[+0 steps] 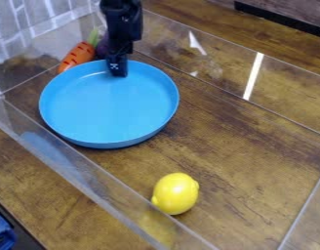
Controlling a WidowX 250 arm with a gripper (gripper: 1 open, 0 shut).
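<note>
A blue plate (108,105) lies on the wooden surface at the left. My dark gripper (117,65) is at its back rim, pointing down; whether it touches the rim or holds anything is hard to see, as its fingertips are small and dark. An orange carrot (77,56) lies just left of the gripper, behind the plate, partly hidden. A yellow lemon (175,193) rests near the front, apart from the plate.
Clear plastic walls run along the left, back and right. The wooden floor (241,146) to the right of the plate is bare. A blue object (0,234) shows at the bottom left corner, outside the wall.
</note>
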